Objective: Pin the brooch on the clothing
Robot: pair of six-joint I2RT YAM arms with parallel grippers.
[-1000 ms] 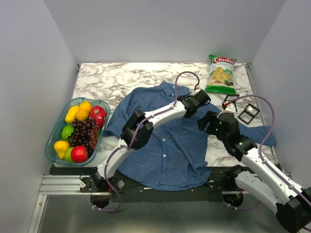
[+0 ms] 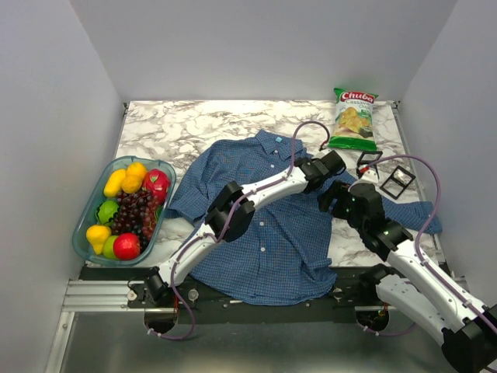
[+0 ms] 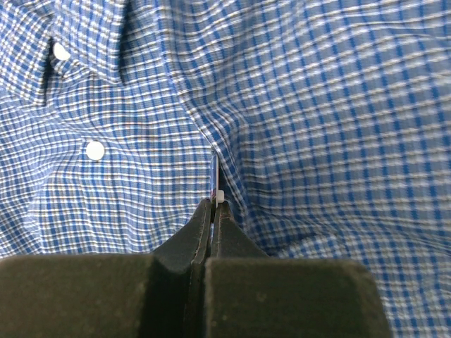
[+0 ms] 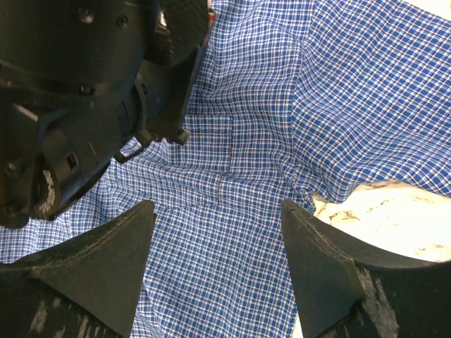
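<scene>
The blue checked shirt (image 2: pixel 256 264) lies spread on the marble table, white buttons (image 3: pixel 94 150) down its front. My left gripper is shut, pointing down at a fold of the shirt; a thin piece with a small pale tab shows at its tips, too unclear to identify as the brooch. In the top view its arm reaches across the shirt's upper part. My right gripper is open over the shirt's right part, beside the left arm, which fills the upper left of the right wrist view. The brooch cannot be made out clearly.
A basin (image 2: pixel 88 210) of fruit stands at the left. A chip bag (image 2: pixel 353 124) lies at the back right, with small dark square frames (image 2: pixel 397 182) below it. Bare marble (image 2: pixel 171 116) shows along the back.
My left arm has shifted slightly to the right over the shirt in the top view. The right arm has moved very slightly right; the shirt looks the same.
</scene>
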